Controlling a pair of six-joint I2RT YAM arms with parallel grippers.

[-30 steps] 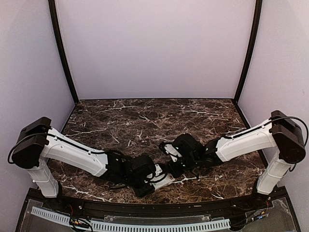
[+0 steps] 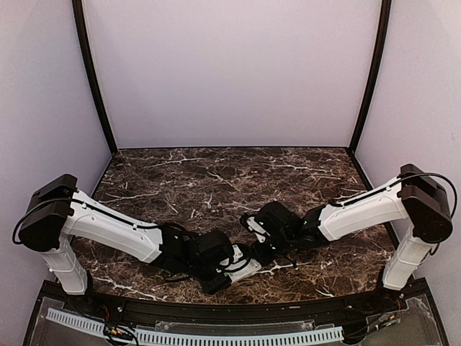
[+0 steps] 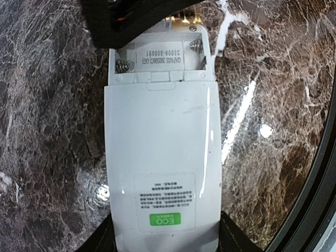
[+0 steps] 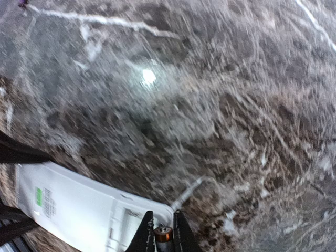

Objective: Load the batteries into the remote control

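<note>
The white remote [image 3: 163, 136] lies back side up, with its battery compartment [image 3: 160, 56] uncovered. Two springs show in that compartment, and no battery covers the part in sight. My left gripper is shut on the remote's other end. Over the compartment end hangs my right gripper, its dark fingers [image 3: 113, 31] crossing the top of the left wrist view. Between those fingers, a battery [image 4: 164, 234] with a copper-coloured end shows in the right wrist view; whether they press on it cannot be told. From above, the arms hide most of the remote [image 2: 245, 270].
The dark marble table [image 2: 216, 173] is bare behind the arms. A dark rail [image 2: 216, 310] runs along the table's front edge, close to the remote. Left and right grippers work close together.
My right gripper has shifted slightly, and a little more of the remote's white end shows from above. The left arm and the remote look still.
</note>
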